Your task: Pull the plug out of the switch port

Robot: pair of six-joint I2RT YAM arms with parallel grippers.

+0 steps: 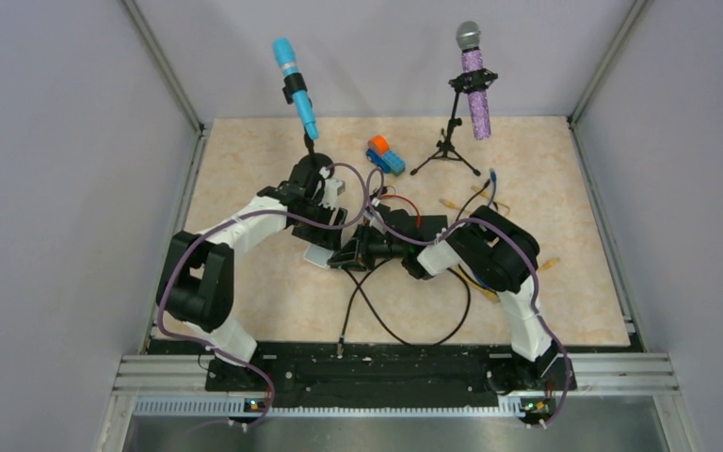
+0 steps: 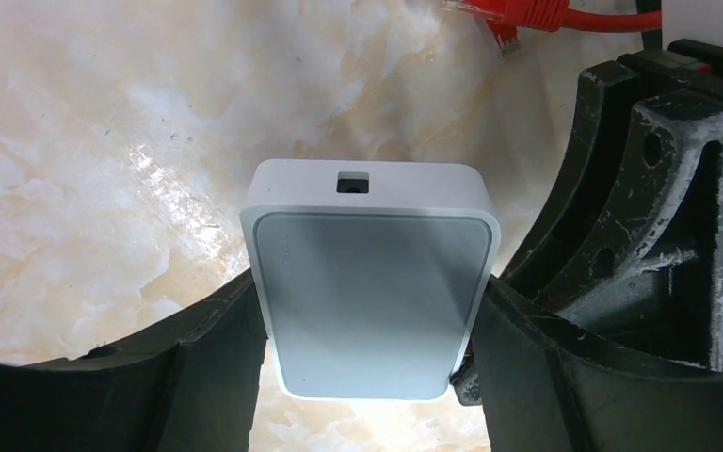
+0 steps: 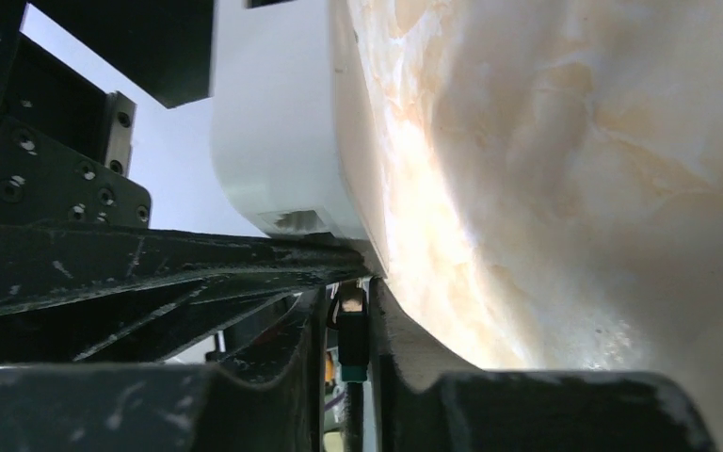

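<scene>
The white switch box [image 2: 372, 311] with its grey top is gripped between the two fingers of my left gripper, close over the table. One side of it shows in the right wrist view [image 3: 278, 122], with a small opening near its lower edge. At that view's bottom, my right gripper is shut on a black plug [image 3: 352, 344] with a clear tip. A black finger of the left gripper crosses just above the plug and covers where plug and box meet, so I cannot tell whether the tip sits in a port.
A black cable [image 1: 381, 320] loops on the table in front of the right gripper. Red cable plugs [image 2: 527, 11] lie behind the box. A blue-orange toy [image 1: 386, 155] and a tripod with a microphone [image 1: 475, 80] stand farther back. The front left of the table is clear.
</scene>
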